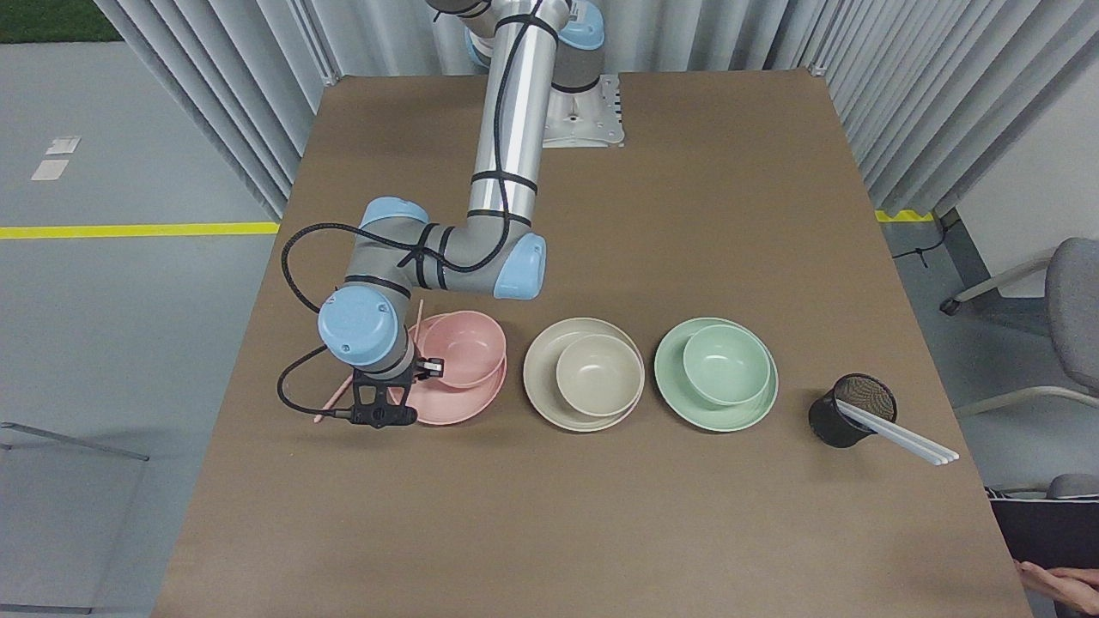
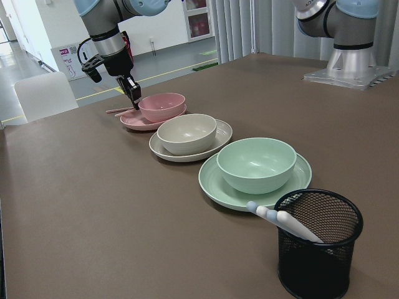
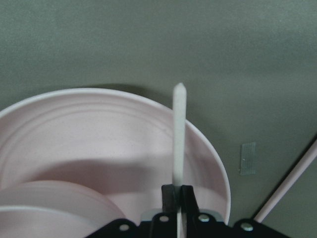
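My gripper is shut on a pale chopstick (image 3: 179, 129), held over the pink plate (image 3: 99, 124). The pink bowl (image 1: 464, 345) sits on the pink plate (image 1: 453, 405) at the left of the row of dishes, with my arm reaching down beside it. Another pink chopstick (image 3: 290, 181) lies on the table outside the plate's rim. In the left view my gripper (image 2: 134, 103) is low at the plate's edge.
Cream bowl (image 1: 598, 372) and plate, then green bowl (image 1: 724, 360) and plate stand to the right. A black mesh cup (image 1: 836, 426) holds several white sticks (image 1: 907, 438). The table's near part (image 1: 587, 525) is clear.
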